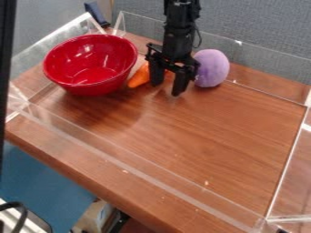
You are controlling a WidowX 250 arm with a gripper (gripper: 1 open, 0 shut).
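Observation:
My black gripper (172, 71) hangs from the top of the view, low over the back of the wooden table, between a red bowl (91, 64) and a purple oval object (210, 68). An orange object (140, 78) lies beside the bowl, partly hidden behind my gripper. Whether anything is between the fingers is hard to tell.
A clear plastic wall rims the wooden table (170, 155). The middle, front and right of the table are clear. Blue floor shows at the lower left, with cables and some hardware.

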